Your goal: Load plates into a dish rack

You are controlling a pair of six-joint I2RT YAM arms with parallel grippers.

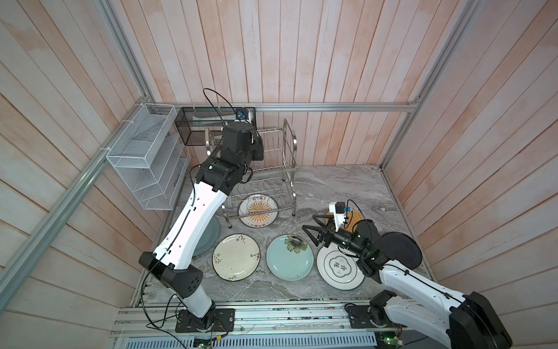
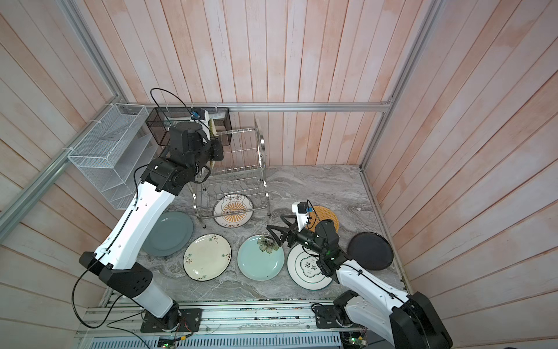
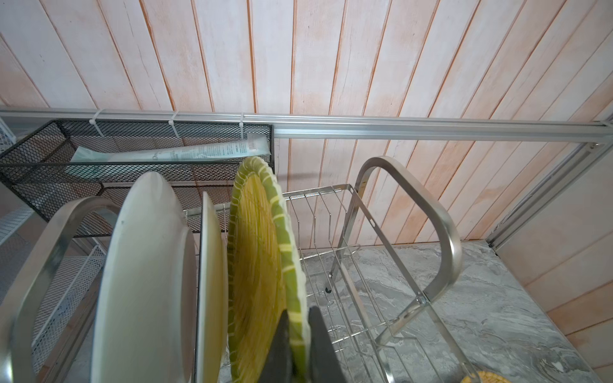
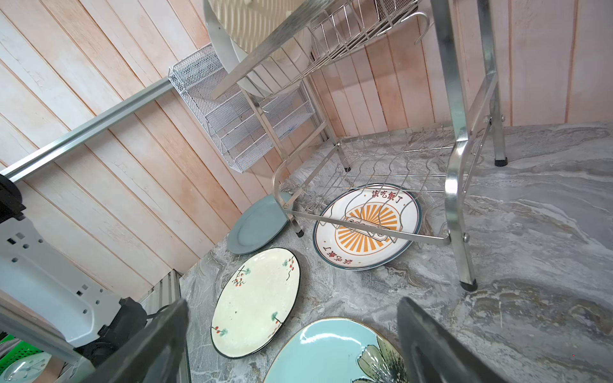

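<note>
On the upper tier of the steel dish rack (image 3: 415, 198), white plates (image 3: 143, 274) and a yellow plate with a green ribbed rim (image 3: 258, 261) stand upright. My left gripper is at the yellow plate's near edge in the left wrist view; its fingertips are largely hidden, so its grip is unclear. My right gripper (image 1: 314, 226) stands open above the plates at right. On the counter lie a cream floral plate (image 1: 236, 257), a turquoise plate (image 1: 286, 260), a white patterned plate (image 1: 340, 273), a sunburst plate (image 4: 360, 242) under the rack, and a black plate (image 2: 369, 250).
A black mesh basket (image 3: 44, 159) with a tube hangs behind the rack. White wire shelves (image 1: 142, 157) are on the left wall, a grey-blue plate (image 2: 165, 235) below. An orange plate (image 2: 325, 215) lies right of the rack. Bare counter (image 1: 343, 183) is at back right.
</note>
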